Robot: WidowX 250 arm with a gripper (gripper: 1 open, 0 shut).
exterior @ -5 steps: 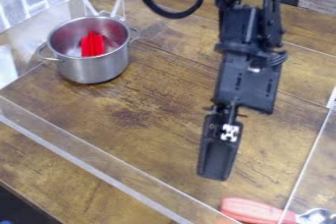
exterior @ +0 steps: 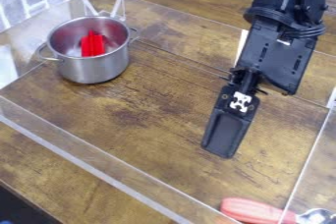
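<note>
My gripper [exterior: 226, 128] hangs over the right half of the wooden table, its dark finger pointing down toward the near edge; whether it is open or shut is hard to make out from this angle. A steel pot [exterior: 89, 68] with side handles sits at the back left, with a red object [exterior: 92, 44] inside it. A red-handled utensil [exterior: 253, 210] with a shiny metal part lies at the bottom right, below and apart from the gripper.
Clear plastic walls border the work area at the left, front and right. The middle of the table is bare. A grey-and-white brick wall [exterior: 20, 2] stands at the top left.
The arm and gripper have risen slightly in the view and shifted a little to the right at the top. The pot and utensil have not moved.
</note>
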